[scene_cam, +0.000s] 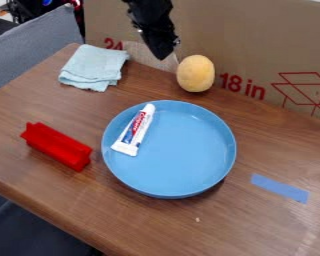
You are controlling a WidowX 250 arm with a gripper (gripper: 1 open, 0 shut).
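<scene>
My black gripper [163, 50] hangs at the top centre, in front of the cardboard and up and left of a pale yellow egg-shaped object [196, 73]; it looks shut, with nothing seen between its fingers. A blue plate [190, 160] holds a white toothpaste tube [133, 129] on its left part. A long, ridged red object [57, 146] lies left of the plate. A folded light blue cloth [92, 66] rests at the back left.
A cardboard wall [283, 50] closes the back of the wooden table [243, 230]. A strip of blue tape [280, 187] is on the right. The front and left middle of the table have free room.
</scene>
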